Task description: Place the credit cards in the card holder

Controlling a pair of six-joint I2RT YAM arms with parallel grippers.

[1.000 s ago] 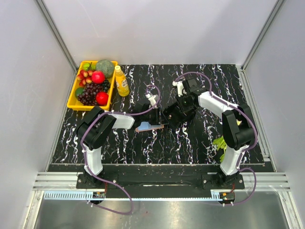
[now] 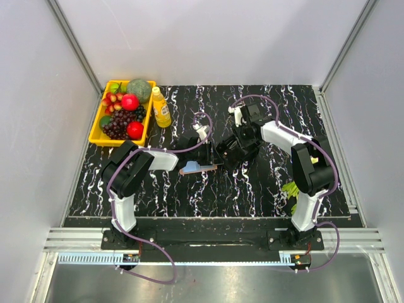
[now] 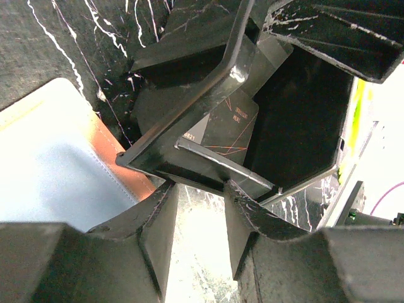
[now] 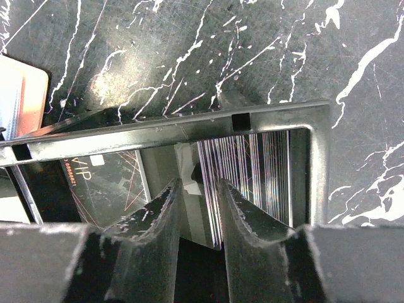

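The black card holder [image 2: 230, 154] lies open on the marble table between both grippers. In the right wrist view its frame [image 4: 126, 136] surrounds a dark card with red lines [image 4: 101, 183] and a striped slot section [image 4: 265, 177]. My right gripper is open over that section, fingertips inside the holder. My left gripper has its fingers slightly apart at the holder's near edge; whether the edge is between them is unclear. Light blue-and-orange cards [image 3: 76, 158] lie beside the holder, to the left in the left wrist view.
A yellow tray of fruit [image 2: 96, 132] stands at the back left, with a yellow bottle [image 2: 161, 110] beside it. Green-yellow produce [image 2: 290, 189] lies at the right under the right arm. The front middle of the table is clear.
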